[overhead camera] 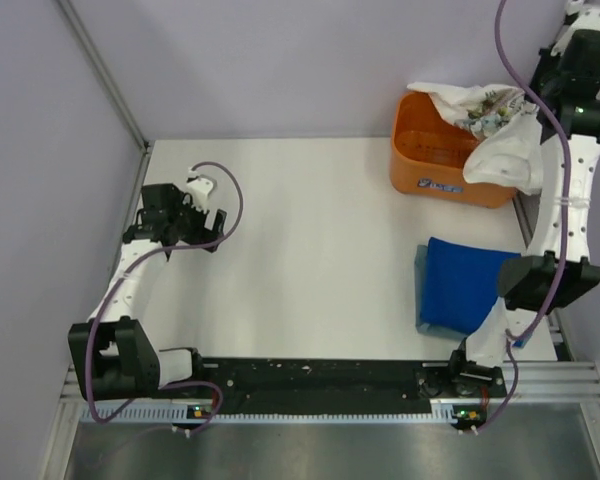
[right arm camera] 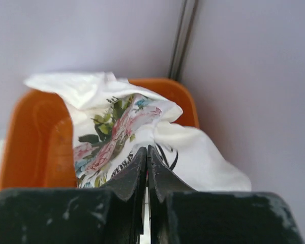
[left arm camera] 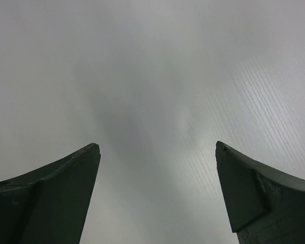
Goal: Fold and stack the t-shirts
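Observation:
A white t-shirt with a floral print point(right arm camera: 112, 132) is bunched over the orange bin point(overhead camera: 412, 165), part of it raised above the rim and spread across the bin's right side. At its middle my right gripper is shut, the cloth gathered at its fingertips. In the top view that arm reaches up to the far right corner. A folded blue t-shirt point(overhead camera: 463, 285) rests on a lighter blue-grey folded one point(overhead camera: 421, 290) at the table's right. Over the table's left part, my left gripper point(overhead camera: 214, 228) stands open and empty.
The middle of the white table point(overhead camera: 310, 240) is bare. Walls stand close behind and to the right of the bin. The right arm passes over the right edge of the folded stack, hiding part of it.

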